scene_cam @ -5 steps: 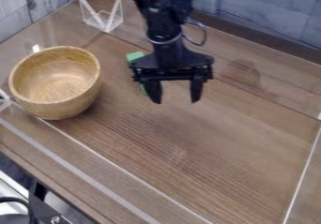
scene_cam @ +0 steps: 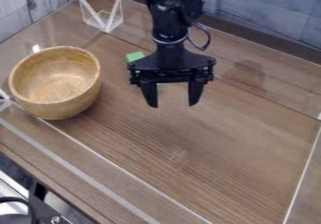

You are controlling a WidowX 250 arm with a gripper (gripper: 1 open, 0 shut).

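Note:
My black gripper (scene_cam: 172,95) hangs over the middle of the wooden table (scene_cam: 201,162), its two fingers spread open with nothing seen between them. A green object (scene_cam: 137,57) lies just behind it to the left, partly hidden by the gripper. A tan round bowl (scene_cam: 53,83) sits at the left of the table.
A clear acrylic stand (scene_cam: 103,12) stands at the back left. The right and front of the table are clear. Walls bound the table at the back, and a black cable shows at the front left corner.
The gripper has shifted slightly, still covering part of the green object. The bowl has not moved.

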